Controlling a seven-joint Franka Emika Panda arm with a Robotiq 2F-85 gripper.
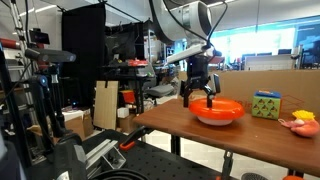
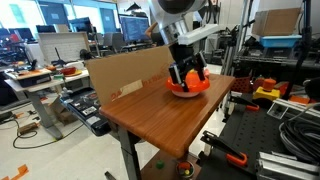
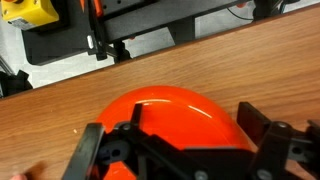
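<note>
A wide orange bowl point(image 1: 226, 106) with a paler underside sits on the wooden table point(image 1: 183, 122). My gripper point(image 1: 199, 100) is low over the bowl's near-left side, pointing down. In the other exterior view, the gripper point(image 2: 189, 84) overlaps the bowl point(image 2: 188, 92), so contact with the rim cannot be made out. The wrist view has the orange bowl point(image 3: 170, 118) between and behind two dark fingers, which stand wide apart. Nothing is visibly pinched there. The bowl's lower part is cut off in that view.
A green and yellow block point(image 1: 266, 105) stands farther right on the table, with a pinkish-orange toy point(image 1: 301, 124) near the right edge. Bare wood lies in front of the bowl. A red-handled clamp point(image 2: 236, 158) is by the table's edge.
</note>
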